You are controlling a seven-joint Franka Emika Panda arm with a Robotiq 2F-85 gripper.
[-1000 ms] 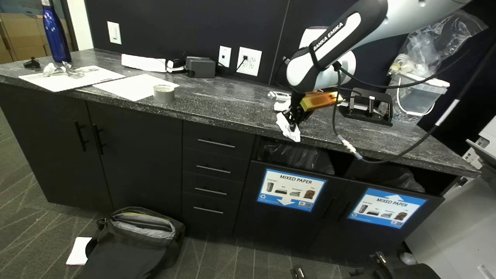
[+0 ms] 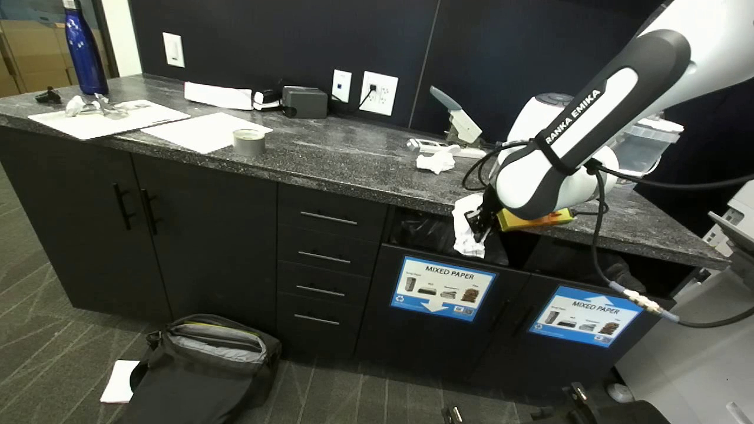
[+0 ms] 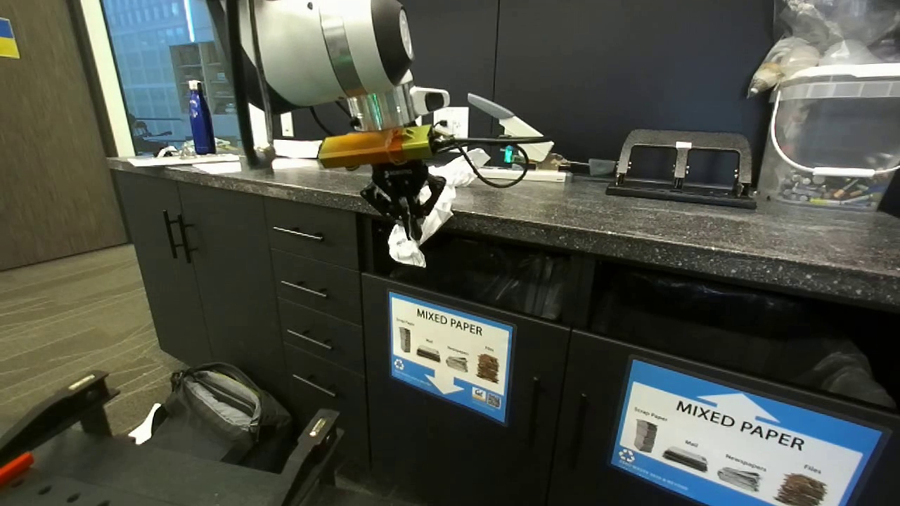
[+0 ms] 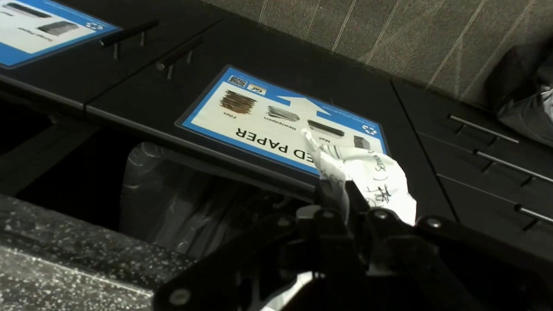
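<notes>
My gripper (image 3: 411, 232) is shut on a crumpled white paper (image 3: 408, 249), which sticks out on both sides of the fingers. In the wrist view, handwriting shows on the paper (image 4: 386, 179). Gripper and paper hang just in front of the counter's front edge, at the height of the open bin slot (image 3: 506, 270), whose clear plastic liner (image 4: 171, 202) is visible. Below that slot is a "MIXED PAPER" sign (image 2: 443, 288) with a downward arrow. A second crumpled paper (image 2: 436, 161) lies on the counter behind the gripper.
A second slot (image 3: 725, 337) opens to the right. On the countertop (image 2: 339, 159) stand a tape roll (image 2: 248, 142), flat sheets (image 2: 205, 132), a hole punch (image 3: 681, 169) and a clear bucket (image 3: 831, 160). A black bag (image 2: 205, 367) sits on the floor.
My arm has swung right and toward the front, and lower. The paper in the gripper has gone from above the counter edge to in front of the bin slot.
</notes>
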